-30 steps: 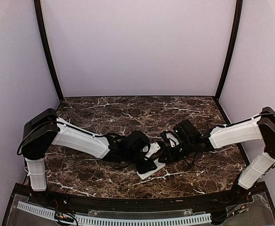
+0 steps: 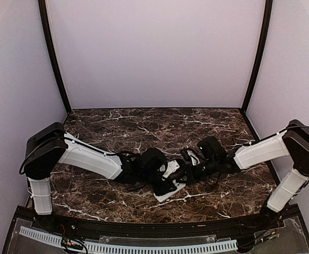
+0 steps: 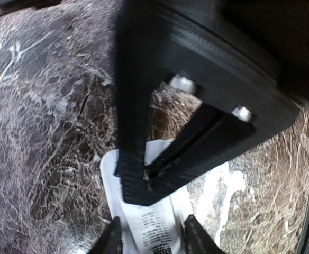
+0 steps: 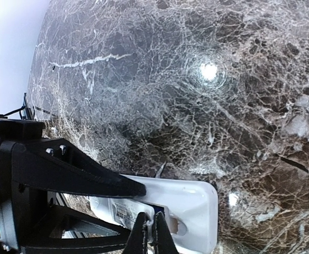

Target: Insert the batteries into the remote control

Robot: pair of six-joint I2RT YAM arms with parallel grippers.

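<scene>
On the table lies the white remote control (image 4: 199,209), its back up with a labelled inner part showing; in the top view the arms cover much of it. A bit of blue, perhaps a battery (image 4: 159,209), shows in its recess, partly hidden. My left gripper stands open over the remote, its two fingers apart with the labelled strip between them. Above the remote, my right gripper is shut, its tips together at the recess. The edge of the white battery cover shows between them. Whether those tips touch the battery is hard to tell.
Both grippers crowd together over the remote, the left one's upper finger (image 4: 107,182) close beside the right one's tips. The dark marble table (image 2: 144,124) is clear behind the arms and along the front.
My right gripper has shifted slightly towards the table's front. The left arm and the remote have hardly moved.
</scene>
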